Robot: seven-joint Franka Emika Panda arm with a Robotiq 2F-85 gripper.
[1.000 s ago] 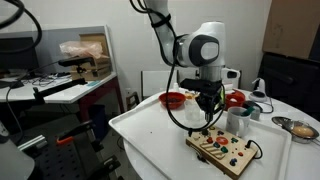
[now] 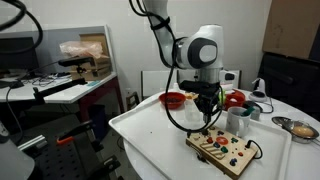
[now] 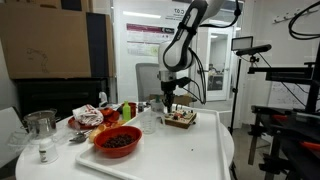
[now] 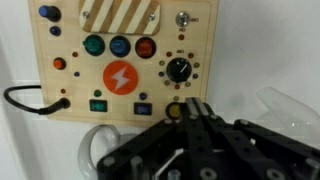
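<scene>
A wooden board [image 4: 122,90] with buttons, a dial and switches lies flat on the white table. It carries a red lightning-bolt button [image 4: 121,79], a black dial [image 4: 179,69] and a row of green, blue and red buttons. My gripper is shut, its dark fingertips beside a yellow button [image 4: 174,110] near the board's edge. Nothing shows between the fingers. In exterior view 1 the arm reaches down to the board's far left part; whether the tips touch it cannot be told.
Close to the board stand a white mug [image 2: 238,122] and a clear cup [image 4: 292,114]. A red bowl [image 3: 119,141] and several other items fill the table's far side. The table's near left is bare. A black cable [image 4: 22,102] loops off the board.
Compared with a second ago, the arm sits very slightly lower over the board. The board is where it was about a second ago.
</scene>
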